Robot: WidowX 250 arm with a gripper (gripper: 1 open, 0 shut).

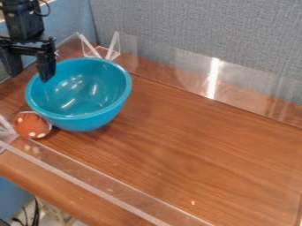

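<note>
My black gripper (28, 58) is at the upper left, open, its fingers above and at the left edge of a teal bowl (79, 94) on the wooden table (200, 159). An orange round object with pale spots (33, 126) sits just in front of the bowl's lower left, by the clear barrier.
Clear plastic walls (213, 75) line the back and front of the table, with white corner pieces at the left. A grey padded panel (200, 31) stands behind. The centre and right of the table are clear. Cables hang at the lower left.
</note>
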